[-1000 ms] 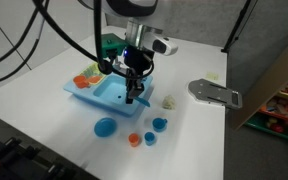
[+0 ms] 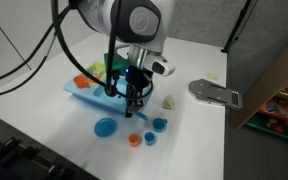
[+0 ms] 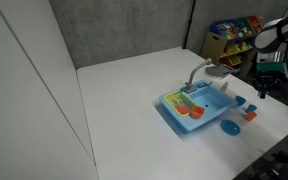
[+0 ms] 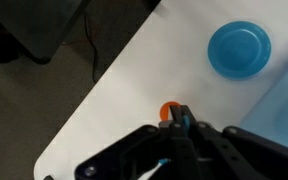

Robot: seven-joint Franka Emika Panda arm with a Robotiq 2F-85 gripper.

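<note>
My gripper hangs over the front right edge of the blue toy sink, pointing down. In the wrist view a narrow blue item shows between its fingers; the gripper is shut on it, and most of its shape is hidden. A blue plate lies on the table in front of the sink. An orange cup and two blue cups, one nearer and one farther right, stand just in front and to the right of the gripper.
Orange pieces and a green one lie in the sink's left part. A toy faucet stands at its right. Farther right is a grey tray. Bins of toys stand beyond the table. The table's front left is clear.
The arm has come lower and a little toward the front, bringing the gripper down near the cups. Plate, cups and sink look unmoved.
</note>
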